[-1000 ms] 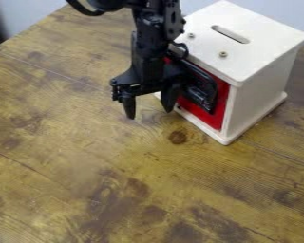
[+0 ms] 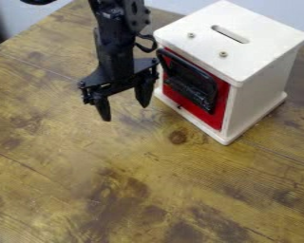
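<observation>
My black gripper point(image 2: 123, 102) hangs over the wooden table at the upper middle, fingers apart with nothing between them, just left of a white box point(image 2: 254, 66). The box's front has a red frame point(image 2: 209, 117) holding a black panel point(image 2: 189, 81), which faces my gripper. The box's top has a slot and screws.
The wooden table point(image 2: 91, 180) is clear across the left and front. A white wall or surface runs along the back edge. The box fills the upper right.
My gripper has moved left, away from the box's front, uncovering more of the red frame and black panel. The box looks unmoved.
</observation>
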